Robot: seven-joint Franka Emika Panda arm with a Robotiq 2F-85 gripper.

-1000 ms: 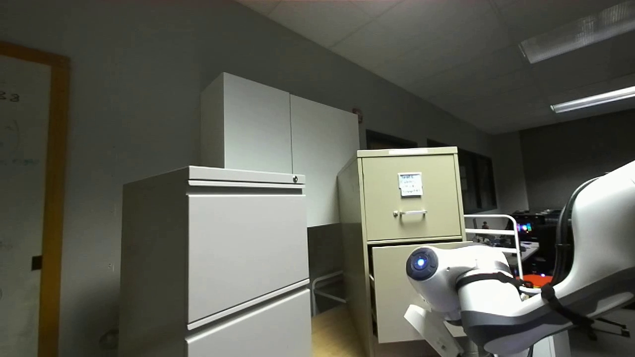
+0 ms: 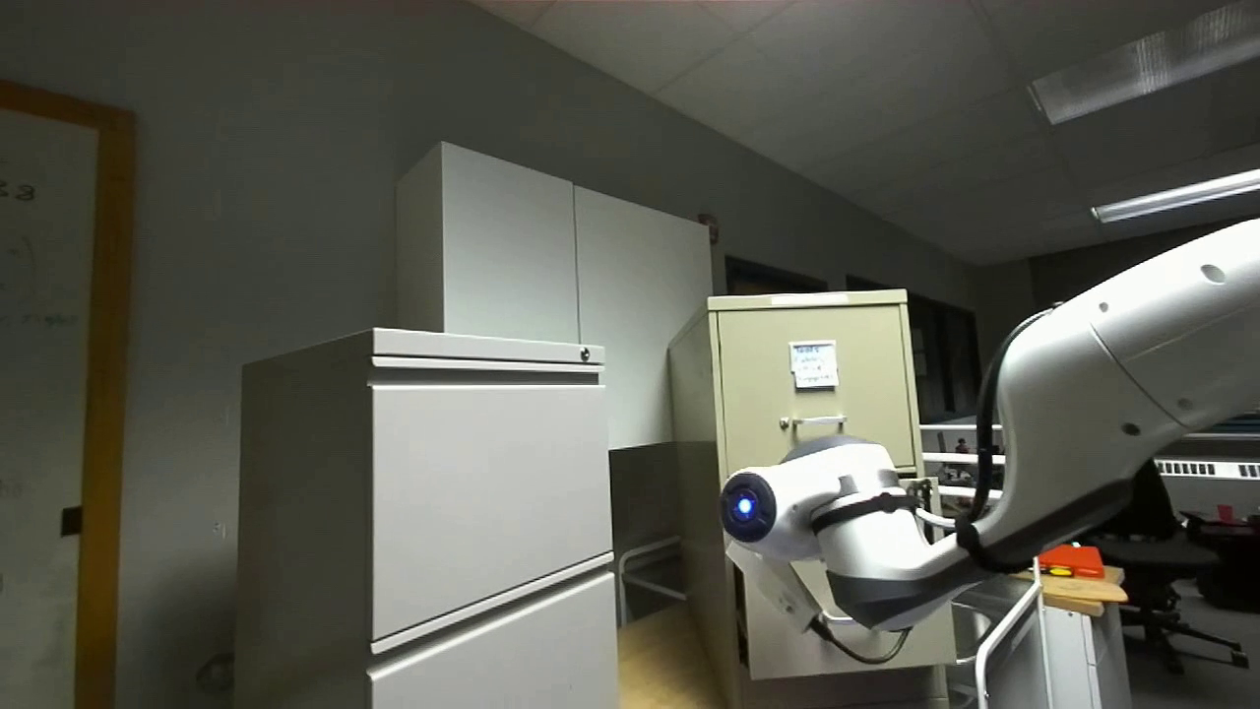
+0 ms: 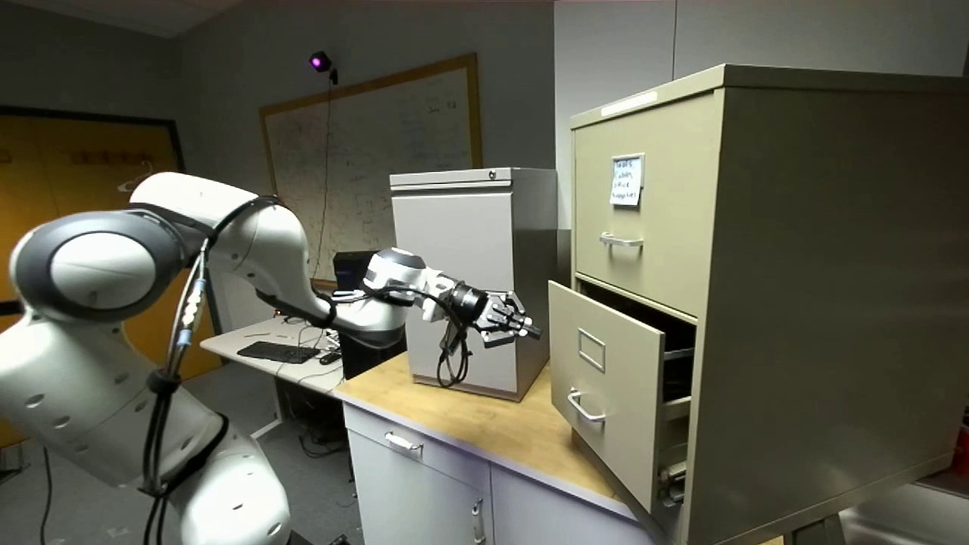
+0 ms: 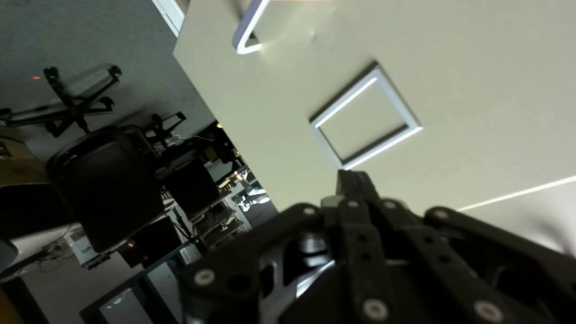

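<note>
The beige filing cabinet [image 3: 799,272] has its upper drawer [image 3: 668,218] closed and its lower drawer [image 3: 622,413] pulled part way out. A metal handle [image 3: 586,406] and an empty label frame [image 3: 591,350] are on that lower drawer's front. My gripper [image 3: 534,331] is shut, its fingers pointing towards the drawer front's far upper edge in exterior view 2. In the wrist view the gripper shows its fingertips together just below the label frame [image 4: 366,116], with nothing between them. Whether they touch the drawer front [image 4: 475,92] cannot be told.
A grey cabinet [image 3: 454,272] stands behind my arm on the wooden counter [image 3: 454,413]. Bare counter lies between the two cabinets. In exterior view 1, a white rail [image 2: 1004,626] and a red object [image 2: 1069,559] are near my arm.
In exterior view 1 my arm has moved left and slightly up, and its wrist now covers more of the lower drawer front. The drawer stays part way out.
</note>
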